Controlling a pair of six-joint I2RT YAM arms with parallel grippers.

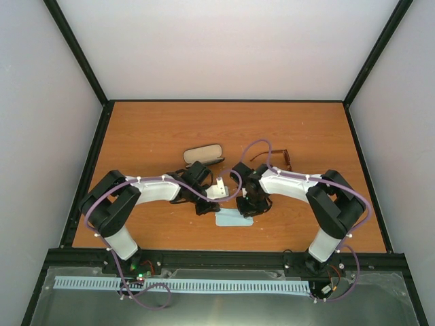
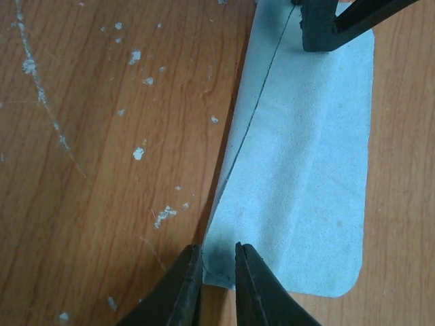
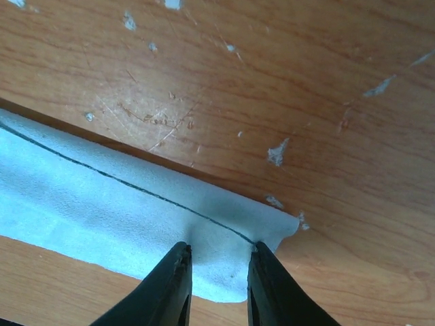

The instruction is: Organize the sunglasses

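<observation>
A light blue cloth [image 1: 231,220] lies on the table, folded along one long edge, between both grippers. My left gripper is low at one end of it, fingers part open with the cloth's corner beneath them. My right gripper is at the opposite end, fingers apart, tips on the cloth beside the dark line along its fold. In the top view, an open glasses case [image 1: 202,151] sits behind the left arm, and brown sunglasses [image 1: 285,157] lie behind the right arm, partly hidden by a cable.
The wooden table [image 1: 156,125] is clear at the back and sides. Both arms and their looping purple cables crowd the middle. A dark part [image 2: 319,27] of the other gripper reaches over the cloth's far end in the left wrist view.
</observation>
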